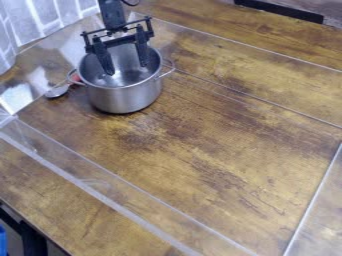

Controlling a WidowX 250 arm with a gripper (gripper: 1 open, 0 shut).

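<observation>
A steel pot (123,95) with side handles stands at the upper left of the wooden table. My black gripper (123,62) hangs over it, its fingers reaching down into the pot's mouth. I cannot tell whether the fingers are open or hold anything. A small silver utensil (56,91), perhaps a spoon or ladle, lies left of the pot.
Clear plastic edging (107,190) runs along the table's sides. The wooden table (227,150) is bare to the right and in front of the pot. A curtain or cloth hangs at the back left.
</observation>
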